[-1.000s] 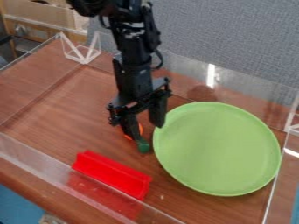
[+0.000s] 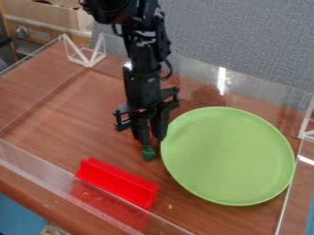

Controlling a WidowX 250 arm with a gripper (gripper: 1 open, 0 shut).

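Note:
The black gripper [image 2: 150, 131] hangs low over the wooden table, just left of a large green plate [image 2: 229, 154]. Its fingers cover most of an orange object with a green end [image 2: 149, 152], which looks like a carrot. I cannot tell whether the fingers are closed on it. A red block-like piece [image 2: 117, 181] lies at the front left, below the gripper.
The table [image 2: 64, 110] is otherwise clear on the left. Clear low walls [image 2: 73, 193] line its edges, with white brackets [image 2: 86, 52] at the back left and right. A grey panel stands behind.
The gripper has shifted slightly since about a second ago, and now hides more of the orange object. The plate and red piece have not moved.

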